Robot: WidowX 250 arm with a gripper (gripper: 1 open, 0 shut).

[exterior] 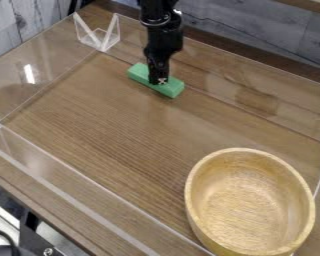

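A green flat rectangular block [168, 86] lies on the wooden table [109, 130] toward the back. The black robot gripper [159, 78] reaches down from the top centre, its tip over or on the block's middle. The fingers are small and dark, so whether they are shut or hold anything cannot be made out.
A large cream bowl [250, 235] fills the front right. A clear plastic object [99, 32] stands at the back left. Walls border the back. The middle and front left of the table are free.
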